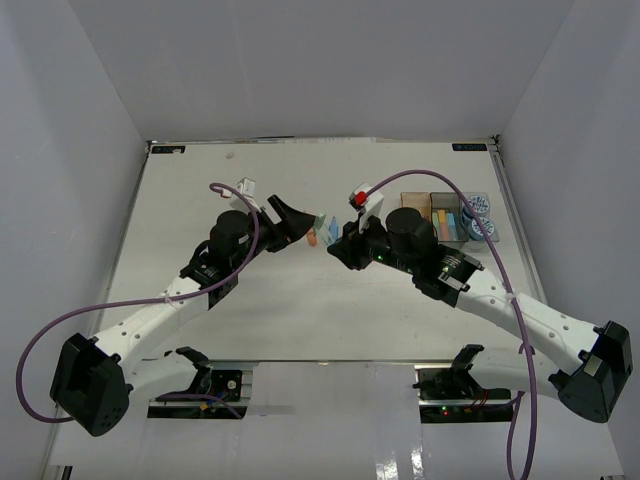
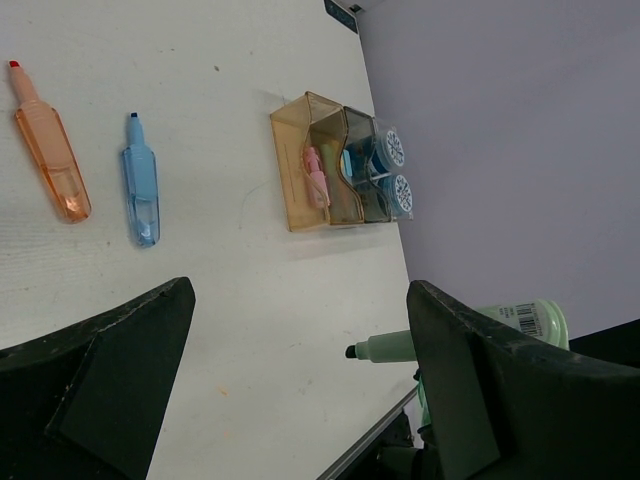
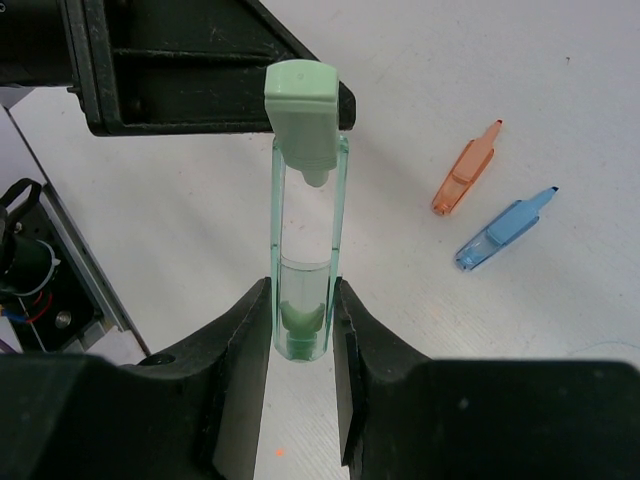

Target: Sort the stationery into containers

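The clear cap of a green highlighter (image 3: 305,230) is pinched near its lower end by my right gripper, standing upright in the right wrist view. My left gripper is open, its fingers wide apart. The highlighter's green end, its dark tip bare, shows from behind one left finger (image 2: 450,370). On the table, an orange highlighter (image 2: 52,150) and a blue highlighter (image 2: 142,185) lie side by side. At the back right of the top view is the sectioned container (image 1: 415,203), with several coloured pens inside.
Two round blue-and-white items (image 1: 480,228) sit at the container's right side. The side wall (image 2: 520,180) rises beyond it. Bare white table (image 1: 290,310) lies in front of both grippers.
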